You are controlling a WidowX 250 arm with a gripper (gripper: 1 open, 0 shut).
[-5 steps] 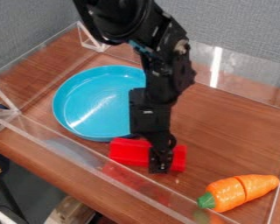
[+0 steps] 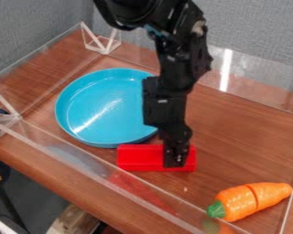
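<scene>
The black arm comes down from the top centre, its gripper (image 2: 176, 155) low over the right part of a red rectangular block (image 2: 146, 159), which lies just below a blue plate (image 2: 88, 107). The gripper hides part of the block; whether its fingers are open or shut on it is unclear. An orange toy carrot (image 2: 252, 198) with a green top lies at the lower right, apart from both.
Clear plastic walls border the wooden surface (image 2: 238, 128), with a clear plastic brace (image 2: 100, 40) in the back left corner. The board is bare right of the arm except for the carrot.
The arm has straightened and shifted slightly, with the gripper a little higher. The block has turned a little, its right end now further back; the plate and carrot look unchanged.
</scene>
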